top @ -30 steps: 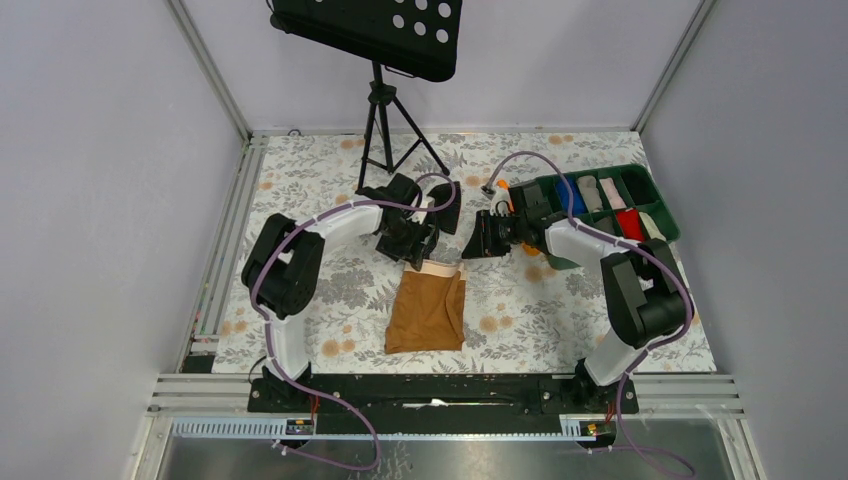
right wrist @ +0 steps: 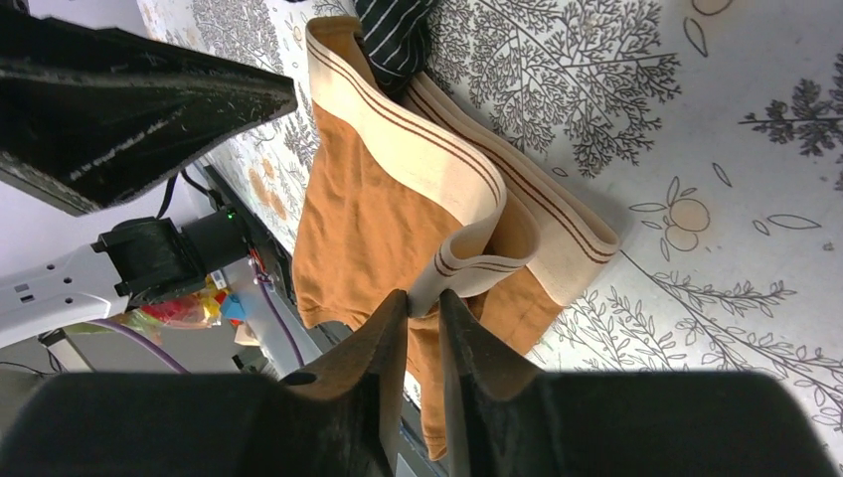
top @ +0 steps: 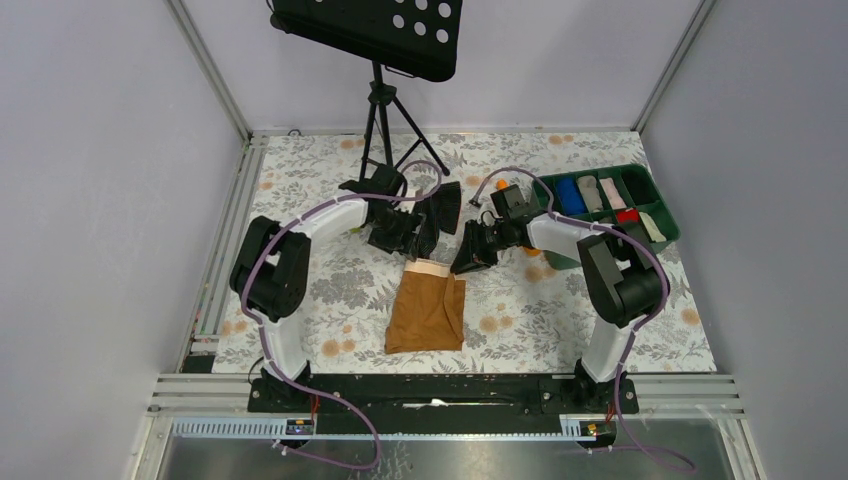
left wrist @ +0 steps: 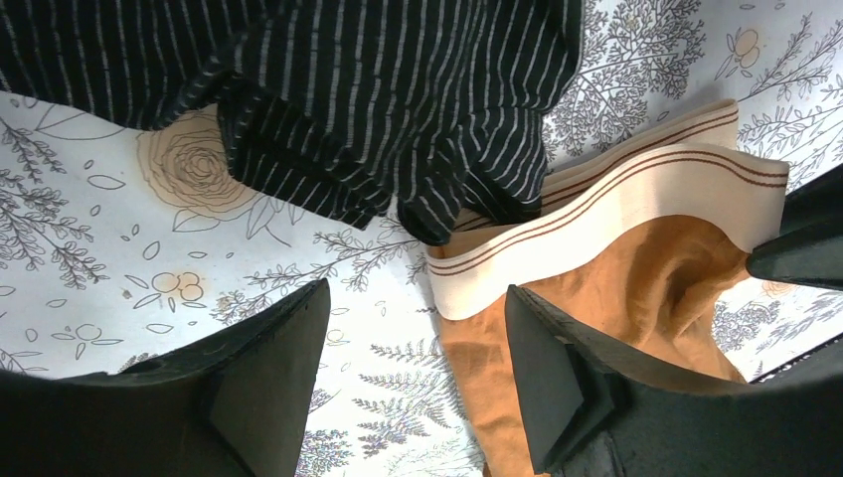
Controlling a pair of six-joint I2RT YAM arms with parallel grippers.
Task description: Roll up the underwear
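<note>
Orange-brown underwear [top: 422, 315] with a cream striped waistband [right wrist: 393, 124] lies flat in the front middle, waistband to the back. Above it in the left wrist view is dark striped cloth [left wrist: 388, 79]. My left gripper stands open over the table at the waistband's left end, nothing between its fingers. My right gripper is down at the waistband's right end, its fingertips close together at a folded-up bit of the band; whether they grip it cannot be told.
A green divided bin [top: 655, 205] with rolled items stands at the back right. A black stand [top: 385, 95] rises from the back of the table. The table's front left and right are clear.
My right gripper has moved left and toward the front, onto the waistband's right end. The left gripper has shifted slightly left.
</note>
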